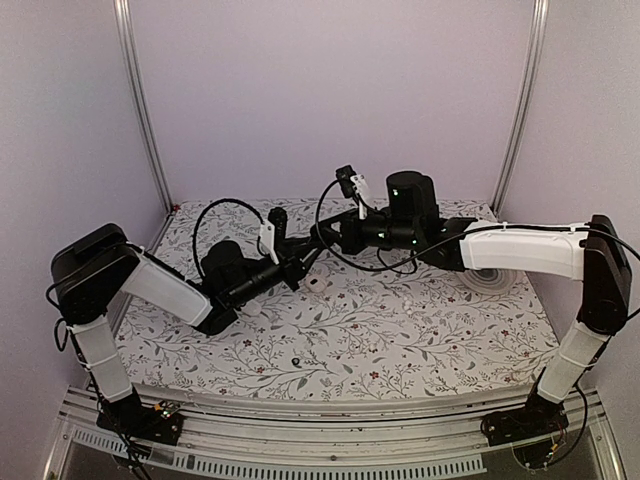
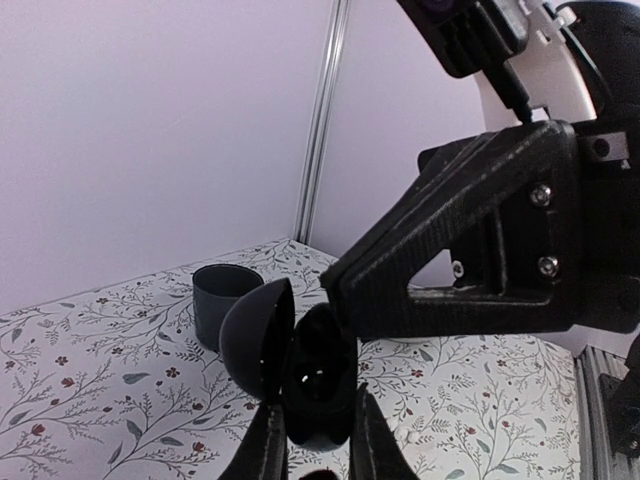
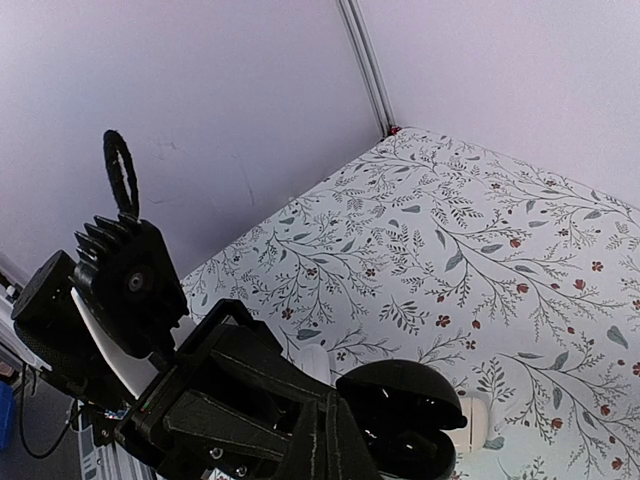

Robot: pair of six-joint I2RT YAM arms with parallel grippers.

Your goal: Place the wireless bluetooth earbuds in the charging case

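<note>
A black charging case (image 2: 258, 340) with its lid open is held in the air by my left gripper, shut on it. Its cavity faces the right gripper. My right gripper has its fingertips at the open case, covering only the edge of it in the left wrist view. It is shut; what lies between its fingers is hidden, so I cannot tell whether an earbud is there. In the top view both grippers meet near the middle, above the table.
A dark cup (image 2: 220, 290) stands behind the case. A round patterned item (image 1: 490, 283) lies at the right of the table. A small dark object (image 1: 296, 362) lies near the front. The front of the table (image 1: 420, 360) is mostly clear.
</note>
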